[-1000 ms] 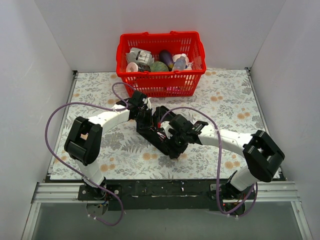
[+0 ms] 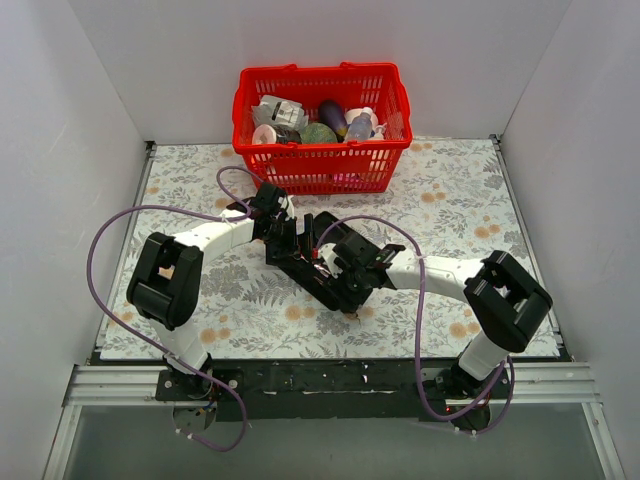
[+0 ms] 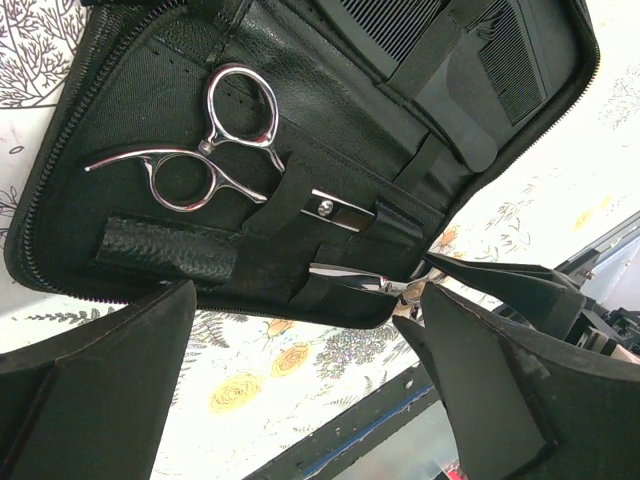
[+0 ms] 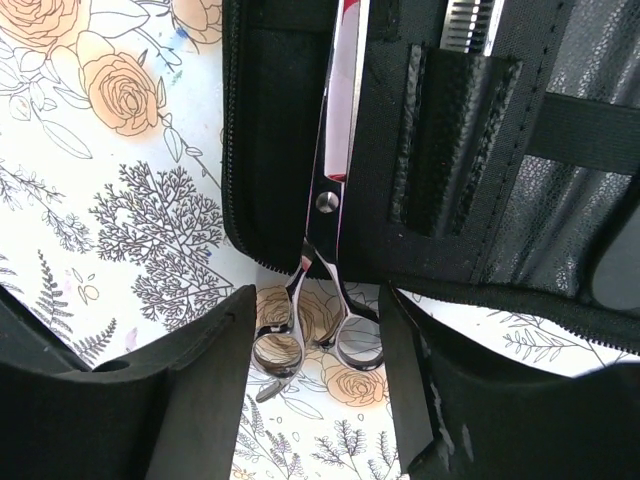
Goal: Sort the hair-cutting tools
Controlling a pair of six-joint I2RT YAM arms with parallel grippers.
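Observation:
An open black tool case (image 2: 305, 275) lies mid-table under both arms. In the left wrist view it holds silver scissors (image 3: 230, 130), combs (image 3: 500, 70) and a blade in loops. My left gripper hangs open over the case's edge, nothing between its fingers. In the right wrist view long scissors (image 4: 327, 202) lie in a case pocket, handles over the zipped edge. My right gripper is part open, its fingers either side of the scissor handles; contact is unclear.
A red basket (image 2: 320, 170) with mixed items stands at the back. The flowered mat (image 2: 180, 330) is clear at front and sides; grey walls border it.
My right arm has shifted slightly down and toward the back. The left arm has moved slightly leftward.

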